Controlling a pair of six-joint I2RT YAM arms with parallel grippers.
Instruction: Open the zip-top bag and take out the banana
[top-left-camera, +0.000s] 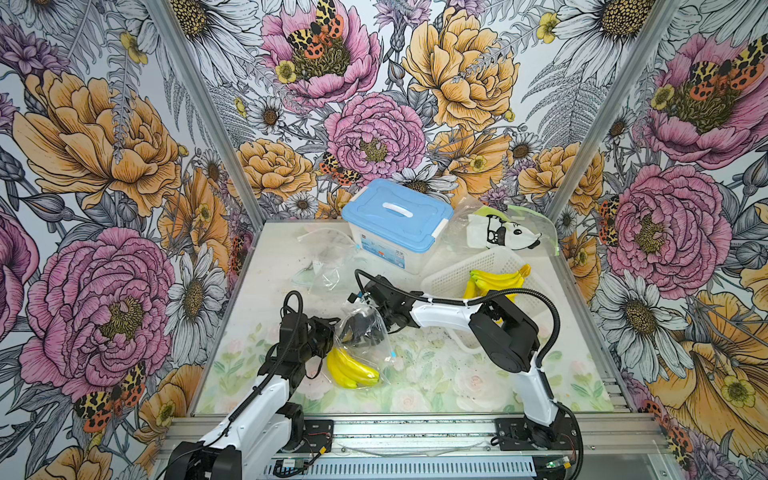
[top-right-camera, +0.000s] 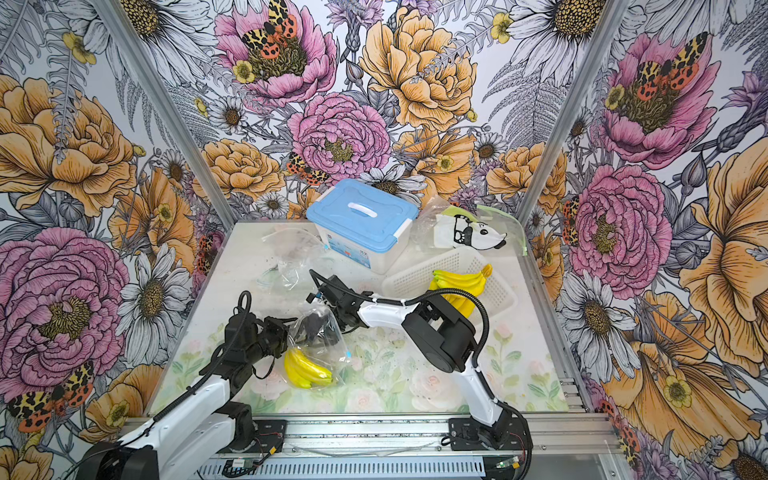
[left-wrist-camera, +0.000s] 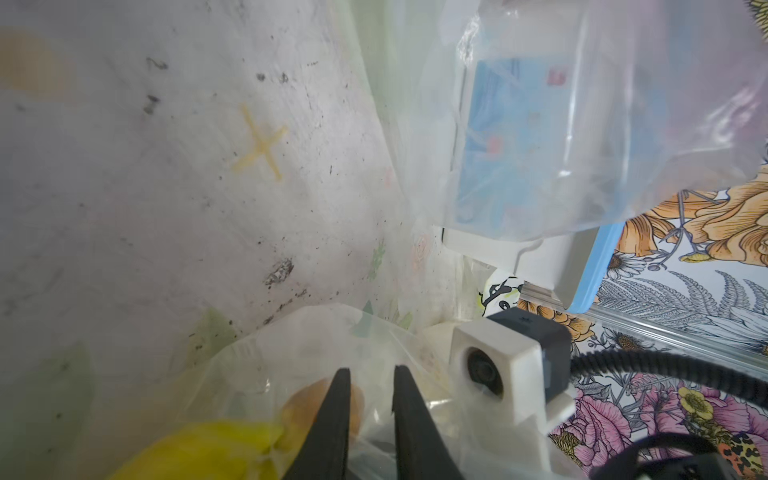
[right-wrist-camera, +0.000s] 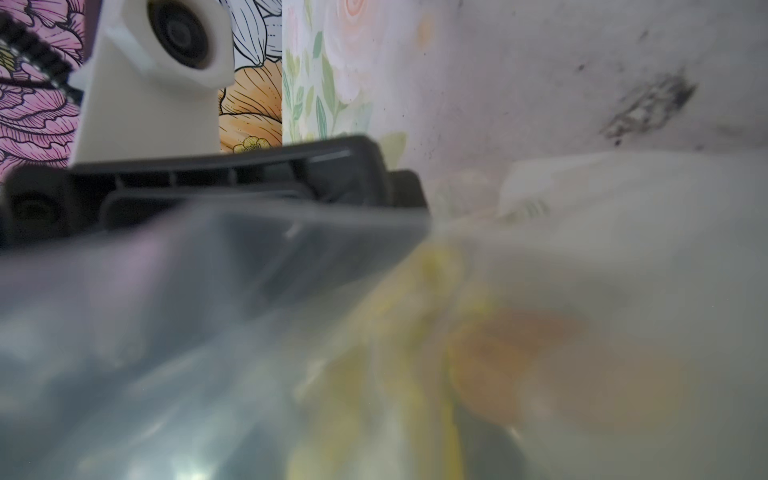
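Yellow bananas (top-left-camera: 352, 369) sit in the bottom of a clear zip top bag (top-left-camera: 382, 352), low over the table front. From the bag's left side, my left gripper is shut on its thin film, its dark fingertips close together. My right gripper (top-left-camera: 361, 326) reaches in from the upper right, showing dark through the clear plastic, with its fingers open. Blurred film covers most of the right wrist view, where the yellow bananas (right-wrist-camera: 384, 344) show faintly and the right fingertips cannot be made out. Across that view's upper left lies the left gripper's black body (right-wrist-camera: 320, 172).
A white basket (top-left-camera: 448, 276) with more bananas (top-left-camera: 500, 280) stands right, partly behind the right arm. A blue-lidded box (top-left-camera: 396, 216), a panda bag (top-left-camera: 502, 232) and another clear bag (top-left-camera: 324, 260) lie at the back. The left table is clear.
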